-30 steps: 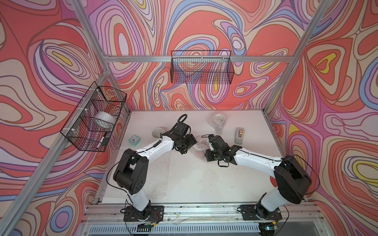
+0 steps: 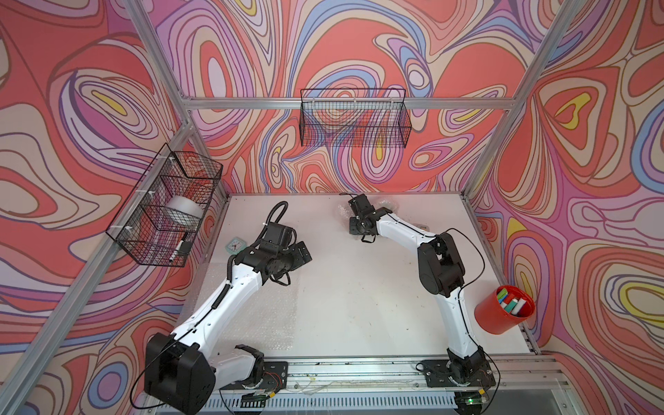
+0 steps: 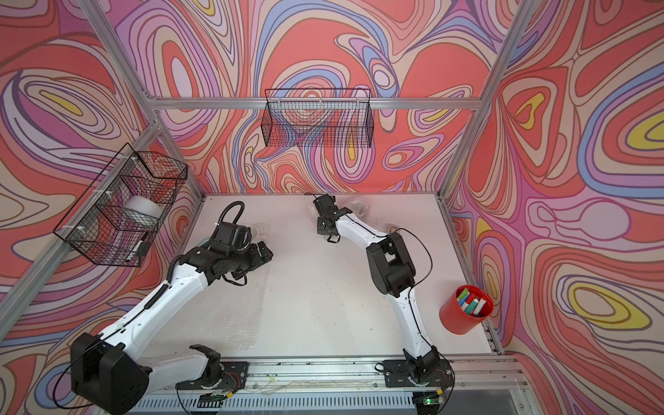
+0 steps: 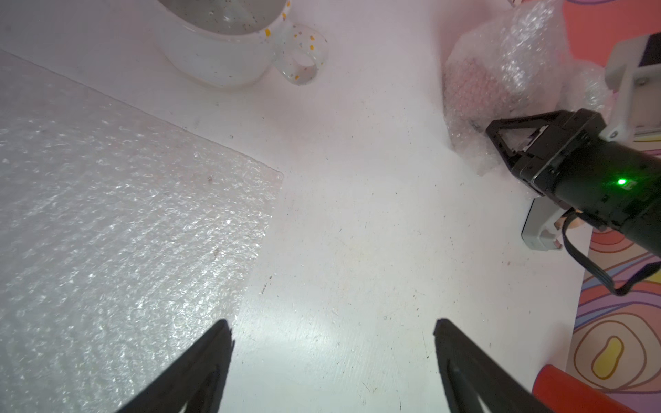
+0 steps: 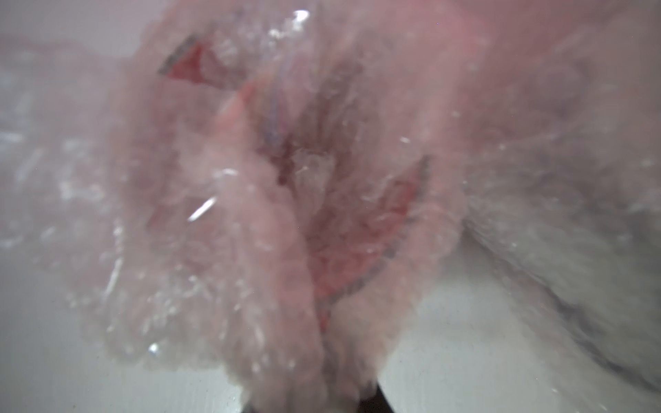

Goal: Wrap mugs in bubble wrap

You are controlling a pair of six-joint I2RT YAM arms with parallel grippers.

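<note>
My right gripper (image 2: pixel 356 227) is at the back middle of the table, shut on a bubble-wrapped mug (image 5: pixel 371 241). Through the crumpled film, the mug's red inside and dark rim show in the right wrist view. My left gripper stands open above the table, nothing between its fingers. A white mug with gold dots (image 4: pixel 220 58) sits upright at the top of the left wrist view, mostly hidden by the left arm from above. A flat sheet of bubble wrap (image 4: pixel 124 241) lies on the left of the table.
Another bubble-wrapped bundle (image 2: pixel 387 203) lies at the back, close to the right gripper. A small teal clock (image 2: pixel 236 245) is at the left. A red bin of markers (image 2: pixel 494 314) stands front right. The table's middle front (image 2: pixel 366 311) is clear.
The right gripper has carried the wrapped mug from the table's middle to the back, near the other bundle. My left gripper has pulled away leftward from the bundle.
</note>
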